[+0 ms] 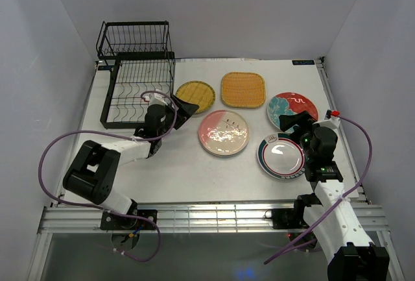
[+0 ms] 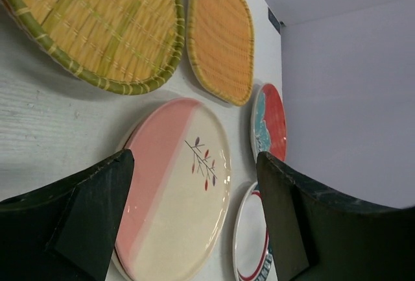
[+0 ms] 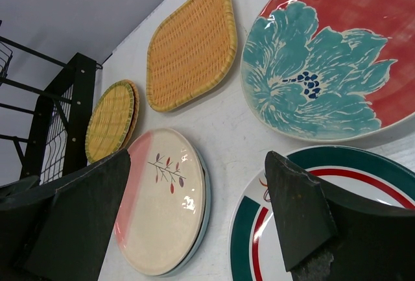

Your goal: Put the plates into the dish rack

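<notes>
A black wire dish rack (image 1: 139, 83) stands at the back left. The pink-and-cream plate (image 1: 223, 132), stacked on another, lies centre, with my open left gripper (image 1: 186, 109) above and left of it, nothing between its fingers. At right lie a red plate with a teal flower (image 1: 299, 103) and green-rimmed plates (image 1: 275, 161). My right gripper (image 1: 296, 125) hangs open over them, empty. In the right wrist view the flower plate (image 3: 324, 60) fills the upper right.
A round yellow woven tray (image 1: 194, 93) lies beside the rack, and an orange woven tray (image 1: 243, 86) sits at the back middle. The front middle of the table is clear. Walls bound the sides and back.
</notes>
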